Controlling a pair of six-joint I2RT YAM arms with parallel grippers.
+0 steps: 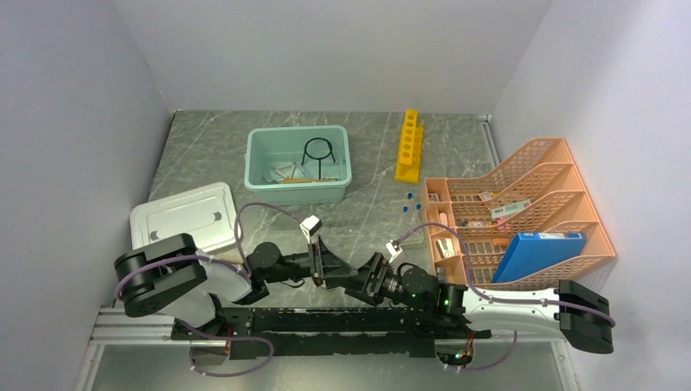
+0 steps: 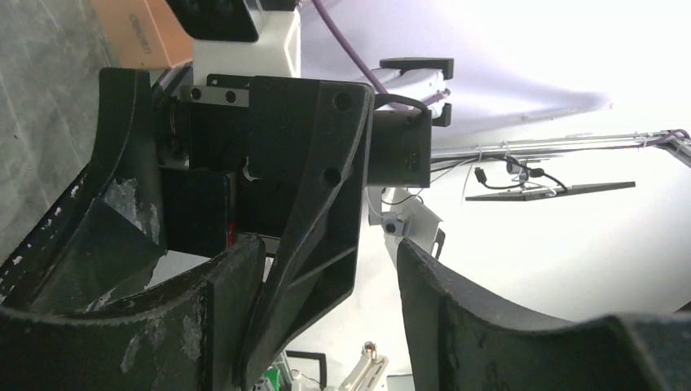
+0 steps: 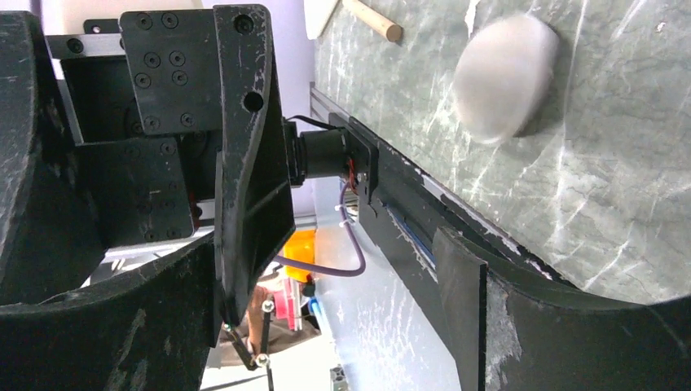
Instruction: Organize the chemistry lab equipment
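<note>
My left gripper [image 1: 322,273] and right gripper [image 1: 367,277] meet at the front centre, their fingers overlapping. In the left wrist view its fingertips [image 2: 444,322] stand apart at the bottom, with the other gripper's black body filling much of the view. In the right wrist view the fingers [image 3: 554,342] frame the other gripper, and what lies between them is hidden. A blurred pale rounded object [image 3: 501,77] appears over the tabletop. The teal bin [image 1: 261,147] holds a black ring stand and small items; a yellow tube rack [image 1: 407,147] stands to its right.
An orange organizer [image 1: 570,204] with a blue box [image 1: 534,257] is at the right, a white lid [image 1: 179,216] at the left, a wooden stick [image 3: 375,20] near it. Small blue-capped items lie left of the organizer. The back of the table has free room.
</note>
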